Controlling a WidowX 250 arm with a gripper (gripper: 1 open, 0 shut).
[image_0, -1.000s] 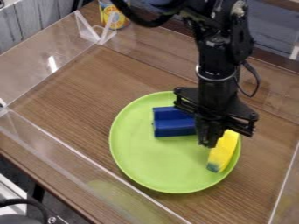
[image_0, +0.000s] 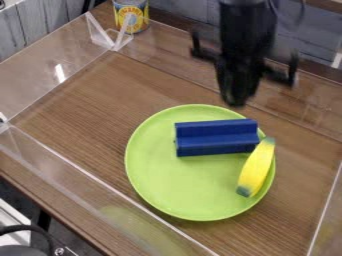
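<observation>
My gripper (image_0: 237, 85) is high at the top centre, above and behind the green plate (image_0: 174, 190), motion-blurred; the dark fingers are too smeared to show what is between them. On the plate lie a blue block (image_0: 214, 137) and, to its right, a yellow banana-like object (image_0: 257, 166).
A can (image_0: 130, 16) stands at the back left, with a clear plastic strip beside it. The wooden surface left of the plate (image_0: 87, 120) is bare. Clear walls and edges border the left side.
My gripper has risen and moved back, away from the plate and the yellow object, which now shows fully. The blue block looks slightly shifted or simply less covered.
</observation>
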